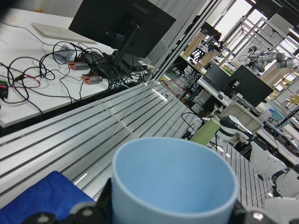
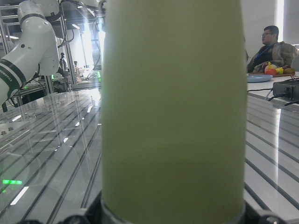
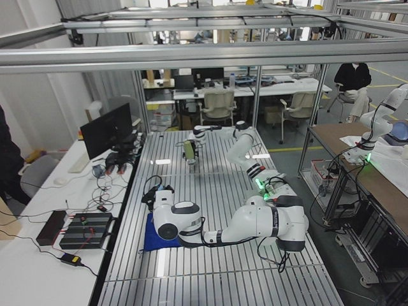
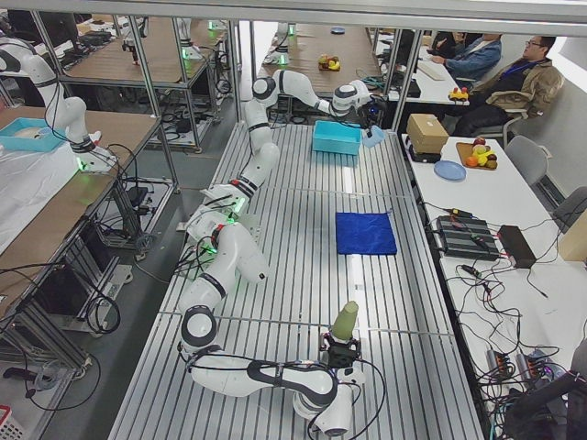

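Note:
A light-blue cup (image 1: 174, 179) fills the lower middle of the left wrist view, my left gripper (image 3: 155, 196) shut on it, above and near the blue cloth (image 4: 365, 233). A tall pale-green cylinder (image 2: 173, 107) is held upright in my right gripper (image 4: 340, 353), filling the middle of the right wrist view; it also shows in the left wrist view (image 1: 205, 132). The blue cloth lies flat on the slatted metal table (image 4: 404, 302).
A cyan bin (image 4: 336, 137) stands at one end of the table. A side desk (image 3: 38, 274) with monitor (image 3: 106, 131), cables and power boxes runs alongside. The table around the cloth is clear.

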